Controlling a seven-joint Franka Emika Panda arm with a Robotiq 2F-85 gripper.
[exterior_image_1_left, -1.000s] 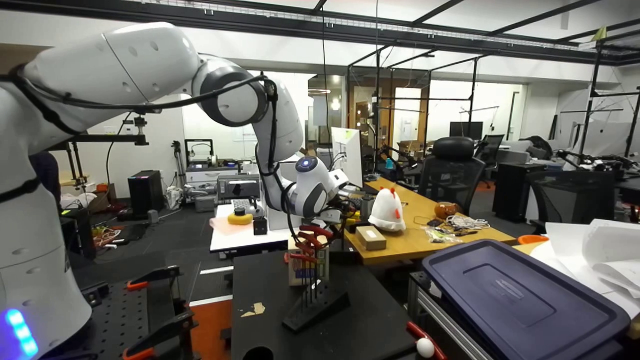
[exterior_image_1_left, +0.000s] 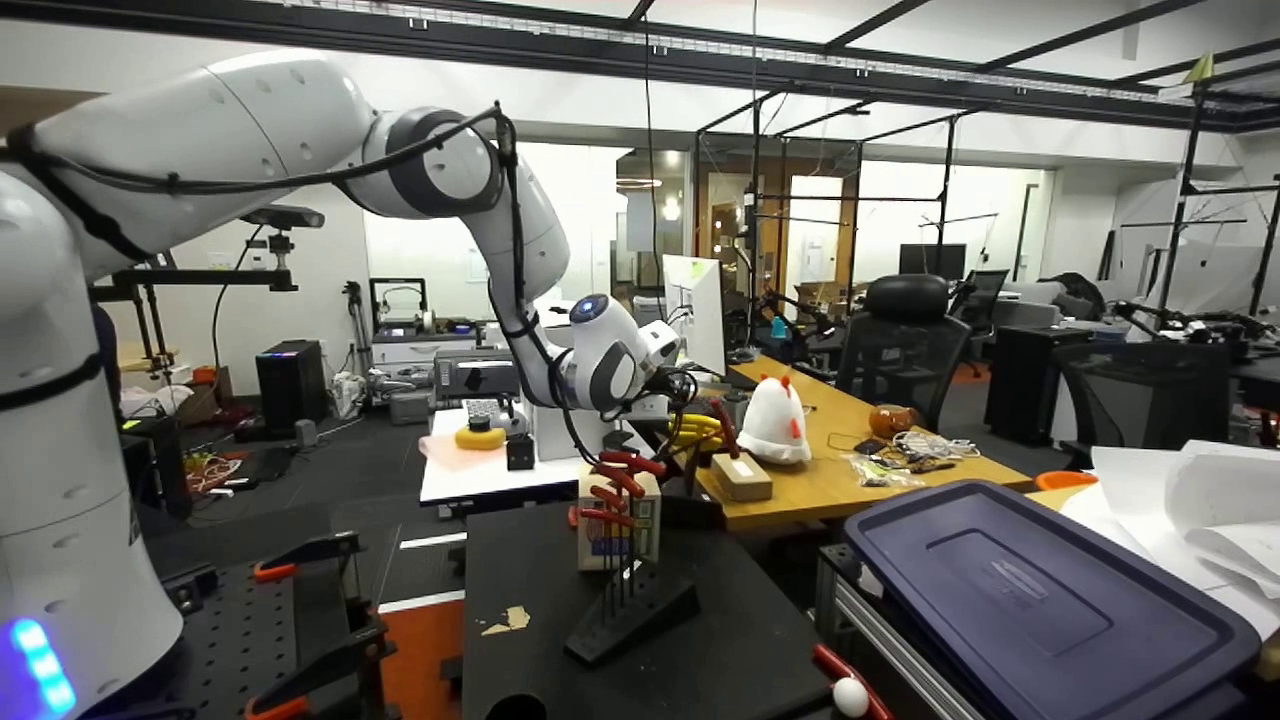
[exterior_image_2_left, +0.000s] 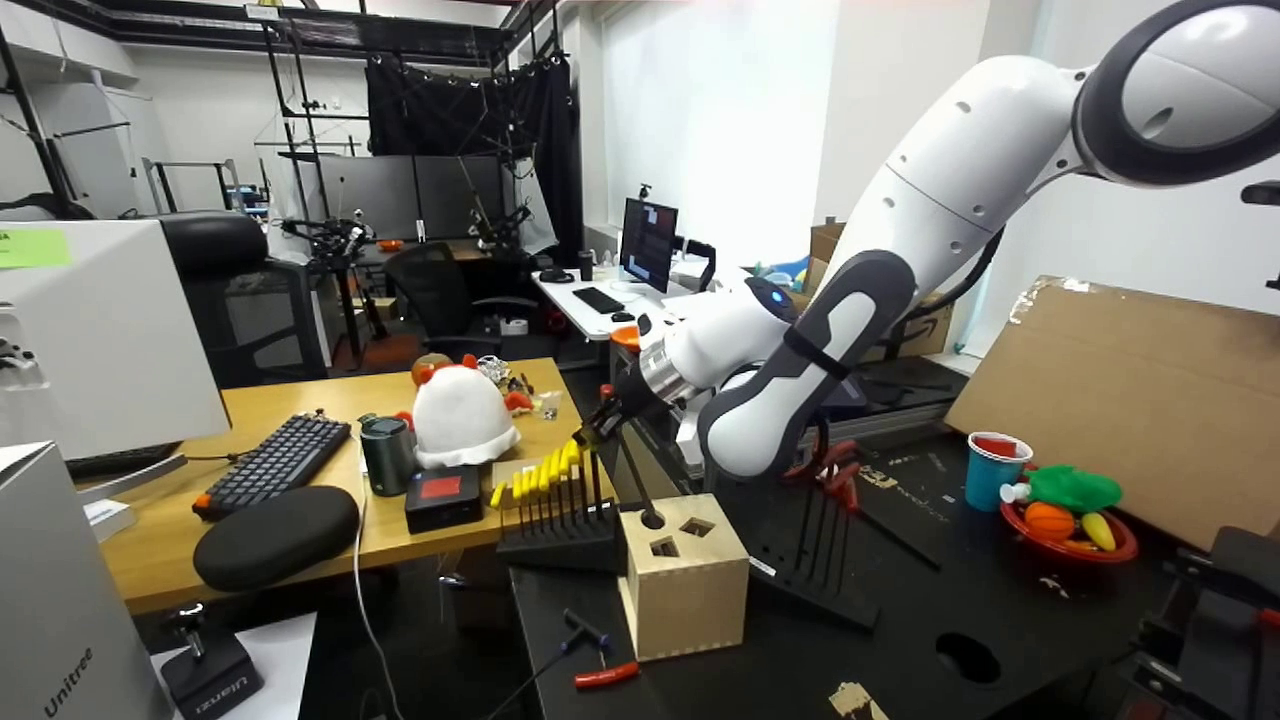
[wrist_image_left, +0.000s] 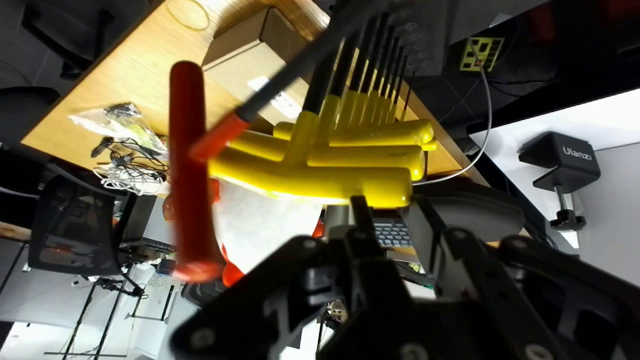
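Low in the wrist view, my gripper shows its dark fingers (wrist_image_left: 361, 219) apart, with no tool clearly held between them. A red T-handle hex key (wrist_image_left: 190, 174) is off to their left, blurred, its dark shaft running up and right. From exterior view 2, that shaft (exterior_image_2_left: 633, 480) leans out of a hole in the wooden block (exterior_image_2_left: 690, 594). Several yellow T-handles (wrist_image_left: 366, 180) lie just beyond my fingertips; whether they touch is unclear. Their black rack (exterior_image_2_left: 558, 552) stands beside the block.
Red-handled keys (exterior_image_1_left: 618, 486) fill another rack (exterior_image_1_left: 630, 618) on the black table. A white plush toy (exterior_image_1_left: 774, 422) and small cardboard box (exterior_image_1_left: 741, 478) sit on the wooden desk. Loose tools, including a red handle (exterior_image_2_left: 606, 676), lie before the block. A red bowl (exterior_image_2_left: 1068, 534) stands farther right.
In exterior view 1 the arm has shifted slightly left and its wrist has risen slightly and tilted. A red handle now shows beside the gripper, in front of the cardboard box.
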